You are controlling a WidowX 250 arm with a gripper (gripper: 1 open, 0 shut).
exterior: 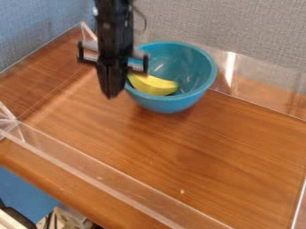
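A turquoise bowl [180, 102] sits on the wooden surface [191, 161] toward the back, with a yellow banana [156, 86] lying inside it. My black gripper [111, 89] hangs at the bowl's left side, partly in front of it, pointing down with its fingers together. Nothing shows held in it.
Clear plastic walls [251, 79] border the surface at the back, left and front. The middle and right of the wooden surface are bare.
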